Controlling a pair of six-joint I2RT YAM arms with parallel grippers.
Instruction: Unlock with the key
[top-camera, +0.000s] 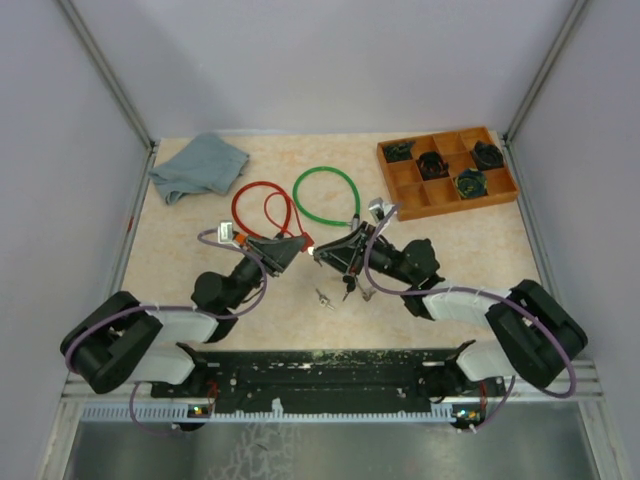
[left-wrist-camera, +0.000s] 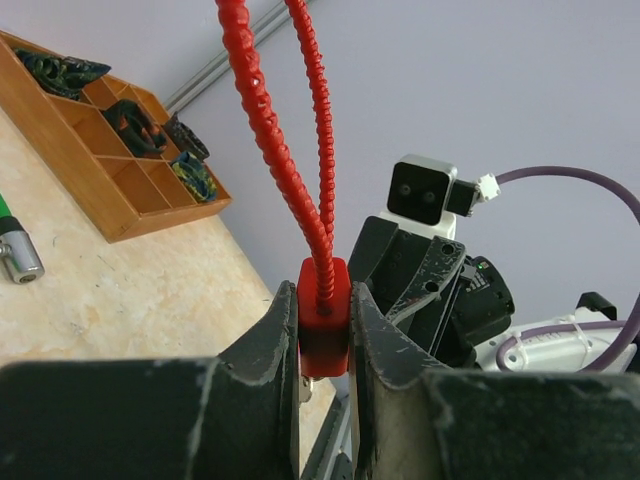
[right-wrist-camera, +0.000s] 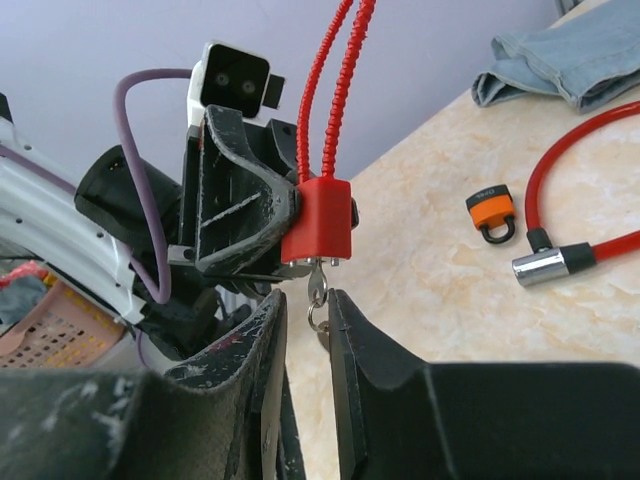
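In the left wrist view my left gripper is shut on a red padlock (left-wrist-camera: 324, 350), gripped on both sides. A red cable loop (left-wrist-camera: 270, 130) rises from it. In the right wrist view, a key (right-wrist-camera: 318, 285) stands in the underside of that lock, its ring (right-wrist-camera: 314, 318) hanging below. My right gripper is open, with the key and ring showing in the gap. Another key (right-wrist-camera: 324, 335) on the ring is partly hidden by the right-hand finger (right-wrist-camera: 345, 350). From above, both grippers meet near the table's middle, the red lock (top-camera: 306, 241) between them.
An orange padlock (right-wrist-camera: 492, 212) and a red cable lock (right-wrist-camera: 540, 266) lie on the table. Behind are a green cable (top-camera: 325, 168), a blue cloth (top-camera: 200, 165) and a wooden compartment box (top-camera: 410, 208). Small keys (top-camera: 325, 299) lie in front of the grippers.
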